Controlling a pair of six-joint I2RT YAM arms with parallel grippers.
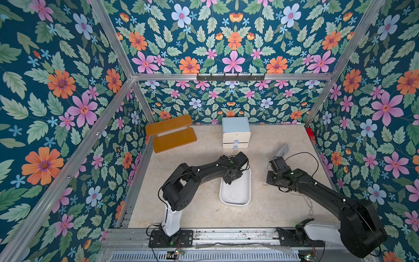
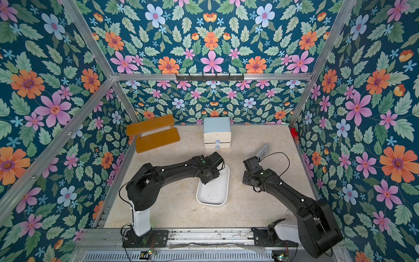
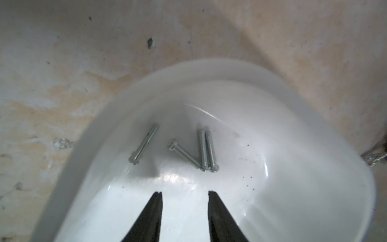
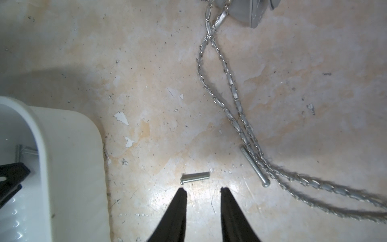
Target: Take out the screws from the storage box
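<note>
In the left wrist view, several silver screws [image 3: 202, 149] lie in the far end of the white storage box [image 3: 80, 173]. My left gripper hangs open over the box, short of the screws, with nothing between its fingers. In the right wrist view, my right gripper is open and empty over the table, just short of a short screw [image 4: 195, 176] outside the box. A longer screw [image 4: 254, 165] lies beside a silver chain [image 4: 237, 104].
A blue-and-cream drawer unit [image 1: 235, 131] stands at the back centre, a brown wooden stand [image 1: 174, 141] at back left, and a grey object [image 1: 281, 149] at right behind my right arm. Table at left front is clear.
</note>
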